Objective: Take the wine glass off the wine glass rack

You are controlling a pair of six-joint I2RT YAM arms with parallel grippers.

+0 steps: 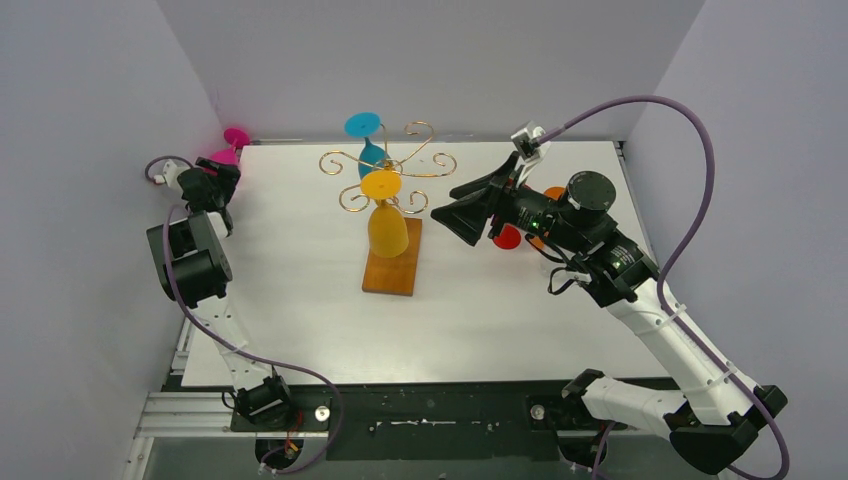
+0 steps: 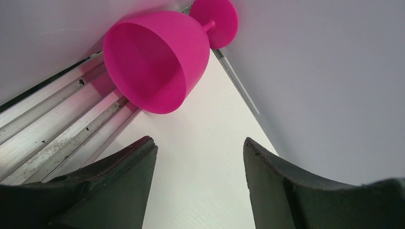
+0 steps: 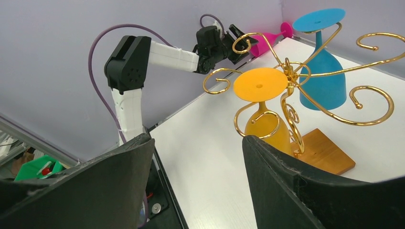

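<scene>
A pink wine glass (image 2: 186, 52) lies on its side in the far-left corner at the table's edge, against the wall. My left gripper is open just short of it, nothing between its fingers. The gold rack (image 3: 334, 71) at the middle holds an upside-down yellow glass (image 3: 260, 83) and a blue glass (image 3: 322, 81). My right gripper is open to the right of the rack, nothing between its fingers.
Red (image 1: 506, 238) and orange (image 1: 553, 192) glasses sit on the right of the table, partly under my right arm. The wooden base (image 1: 390, 280) stands mid-table. The table's left-front and front areas are clear.
</scene>
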